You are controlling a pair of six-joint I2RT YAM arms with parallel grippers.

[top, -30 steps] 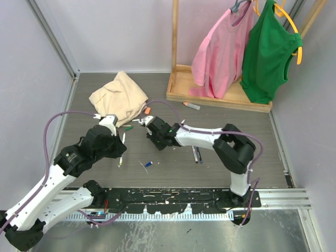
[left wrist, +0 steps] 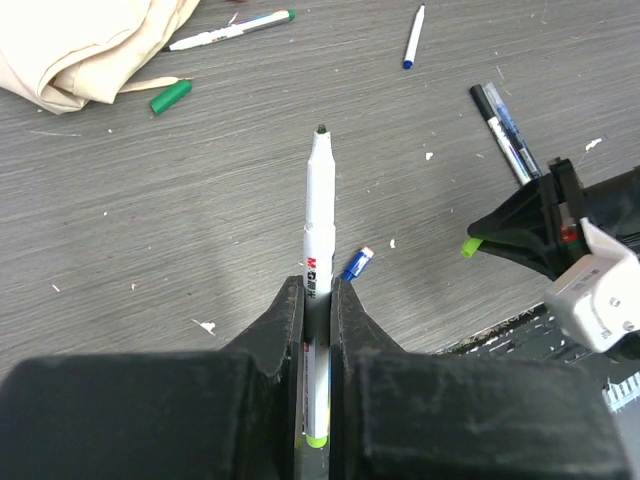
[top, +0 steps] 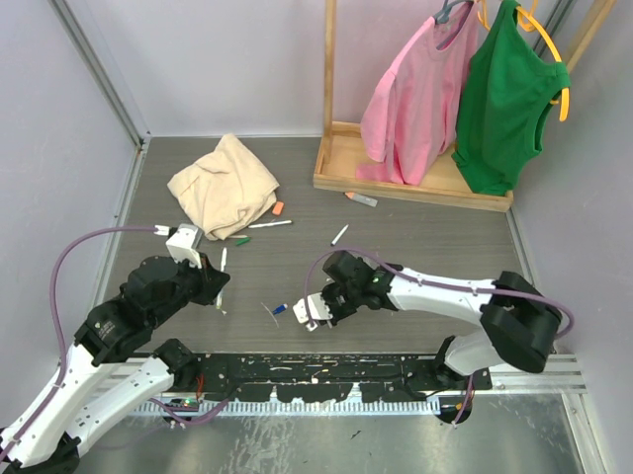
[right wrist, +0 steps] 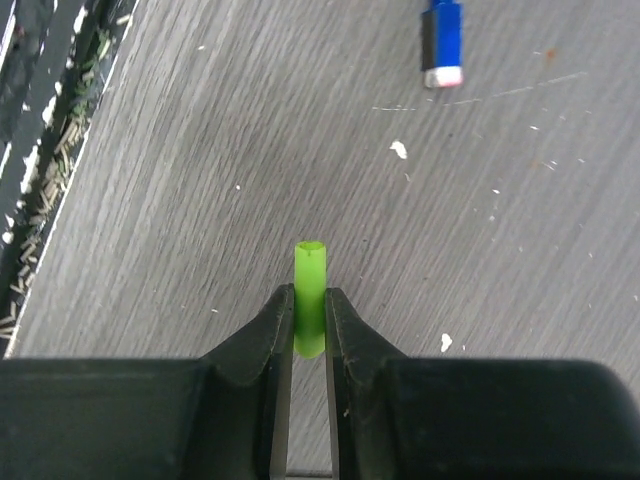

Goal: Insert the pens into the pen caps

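In the left wrist view my left gripper is shut on a white marker (left wrist: pixel 320 200), held upright with its dark tip uncovered. My right gripper is shut on a lime green cap (right wrist: pixel 310 275), low over the table near the front edge, close to a blue cap (right wrist: pixel 441 42). A green cap (left wrist: pixel 170 97), a white marker with a green end (left wrist: pixel 230 30), a small white pen (left wrist: pixel 414 38) and dark and blue pens (left wrist: pixel 497 131) lie on the table.
A folded beige cloth (top: pixel 223 183) lies at the back left. A wooden rack (top: pixel 415 197) with pink and green garments stands at the back right. The table's front edge (right wrist: pixel 40 170) is beside my right gripper.
My right arm has swung toward the table's front, its gripper moving from the middle back to near the blue cap. My left gripper has shifted slightly left with the marker.
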